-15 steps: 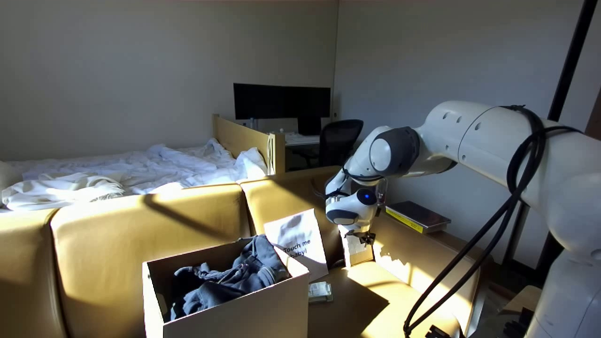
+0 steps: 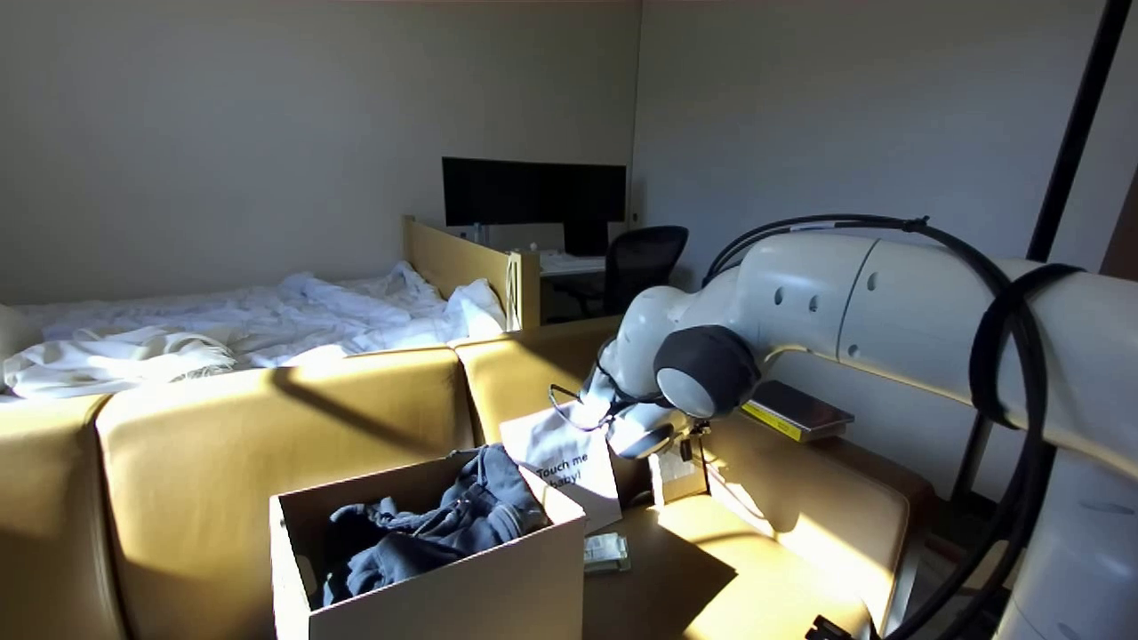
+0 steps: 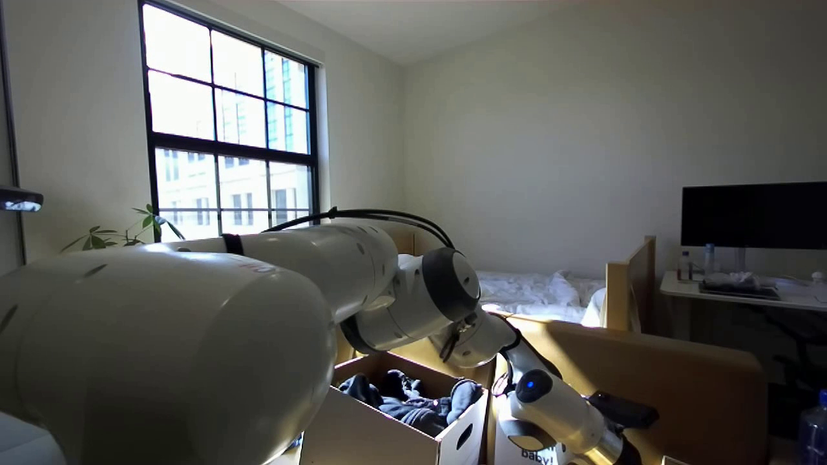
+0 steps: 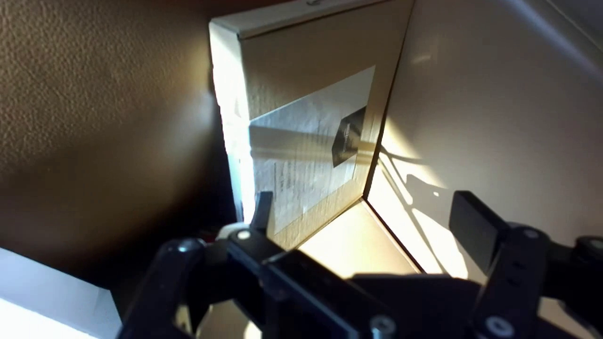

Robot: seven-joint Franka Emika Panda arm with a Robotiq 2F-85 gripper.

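In the wrist view my gripper stands open, its two dark fingers wide apart with nothing gripped. Beyond them a cardboard box [image 4: 316, 53] with a white label [image 4: 299, 147] stands upright in the sofa corner, between the backrest and the armrest. The left finger overlaps the box's lower edge in this view; whether it touches cannot be told. In exterior view 1 the small box [image 2: 677, 476] is partly hidden behind the gripper end of the arm.
A large box of dark clothes [image 2: 427, 592] stands on the sofa. Beside it lean a white "Touch me baby!" sign [image 2: 565, 469] and a small packet [image 2: 605, 553]. Books [image 2: 797, 411] lie by the armrest [image 2: 843, 517]. The sunlit seat is mostly clear.
The arm has lowered and its wrist has swung left and tilted, now covering part of the sign. The cable loop has shifted upward. The boxes and sign have stayed put.
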